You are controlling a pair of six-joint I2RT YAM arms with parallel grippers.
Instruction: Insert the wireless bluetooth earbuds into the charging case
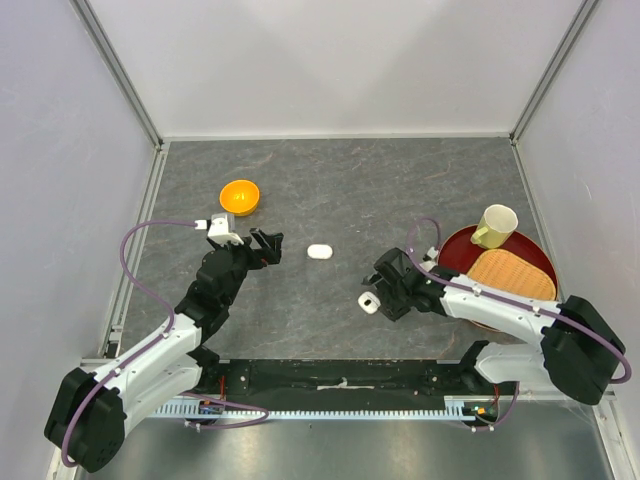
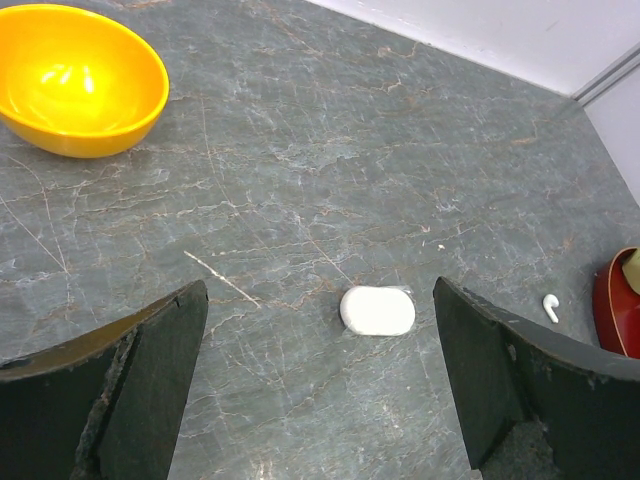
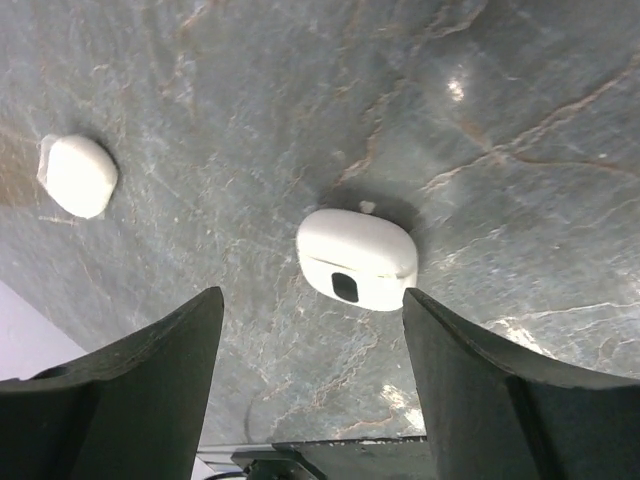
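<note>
In the right wrist view a white rounded box (image 3: 345, 245) with a small black window lies on the table beyond the tips of my right gripper. Those fingers stand apart, and the box's corner overlaps one fingertip in the image; whether they touch I cannot tell. A second white, pill-shaped piece (image 2: 377, 311) with a clear edge lies mid-table. My left gripper hangs above the table, fingers wide apart and empty. One white earbud (image 2: 551, 306) rests near the red plate. The right arm hides that spot from above.
An orange bowl (image 1: 240, 196) stands at the back left. On the right, the red plate (image 1: 456, 251) bears a cream mug (image 1: 493, 226) and an orange slab (image 1: 512, 275). The table's back centre is clear.
</note>
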